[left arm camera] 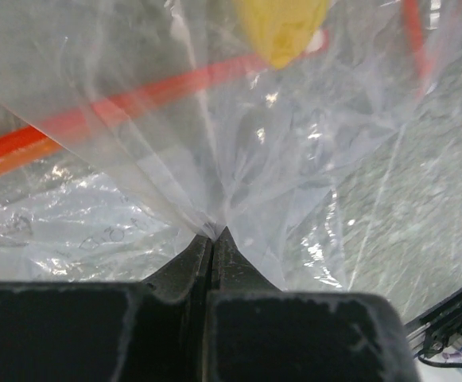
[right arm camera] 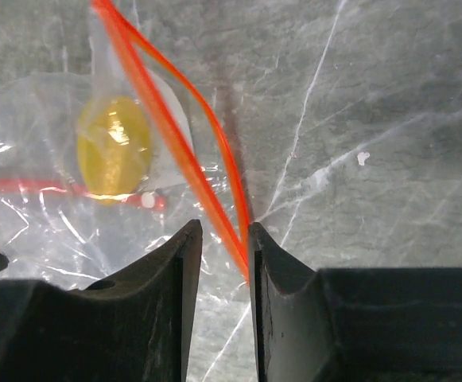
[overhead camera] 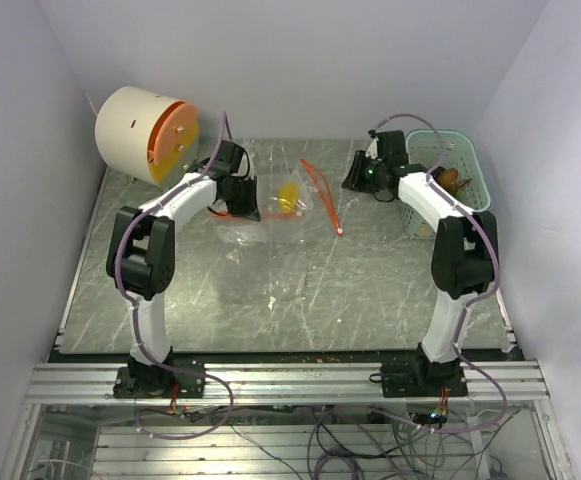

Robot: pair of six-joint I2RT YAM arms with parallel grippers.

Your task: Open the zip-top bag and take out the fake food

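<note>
The clear bag (overhead camera: pixel 245 235) lies on the table with orange strips (overhead camera: pixel 322 190) along its edges. Inside its film is a yellow food piece (overhead camera: pixel 288 197), also plain in the right wrist view as a yellow oval (right arm camera: pixel 113 147). My left gripper is shut on the bag's film, which gathers into folds at the fingertips. To the right of the bag, above the table, is my right gripper (overhead camera: pixel 352 182). In the right wrist view its fingers (right arm camera: pixel 184 247) stand a little apart, with nothing gripped between them; an orange strip (right arm camera: pixel 179 143) shows beyond.
A light green basket (overhead camera: pixel 416 222) at the right holds food pieces (overhead camera: pixel 450 180), partly hidden by my right arm. A white drum with an orange face (overhead camera: pixel 175 135) sits at the back left. Front table space is clear.
</note>
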